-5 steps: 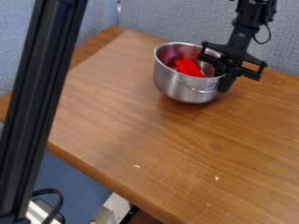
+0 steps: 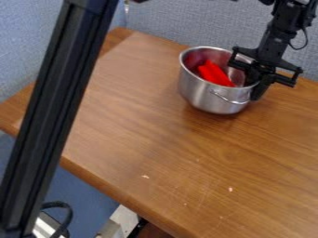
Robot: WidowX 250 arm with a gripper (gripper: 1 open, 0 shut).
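A steel pot with a wire handle on its side stands near the back right of the wooden table. A red object lies inside it. My black gripper is at the pot's right rim, its tips low and largely hidden against the pot; whether anything is between its fingers cannot be made out.
The wooden table is clear to the left and front of the pot. Grey padded walls border the back and left. A dark vertical post crosses the left of the view.
The pot and my gripper have moved to the right along the back of the table, with the red object still inside the pot.
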